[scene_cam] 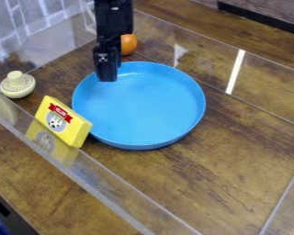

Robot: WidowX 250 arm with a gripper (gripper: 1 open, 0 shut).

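Observation:
My black gripper (107, 66) hangs upright at the top centre, open, over the back left rim of a large blue plate (140, 106). An orange round object (129, 44) is just right of and behind it, partly hidden by the gripper. A yellow box (62, 122) with a red label leans at the plate's front left.
A pale cream mushroom-like object (17, 84) lies at the far left. The wooden surface (235, 174) is clear to the right and front. Transparent strips or edges run along the left.

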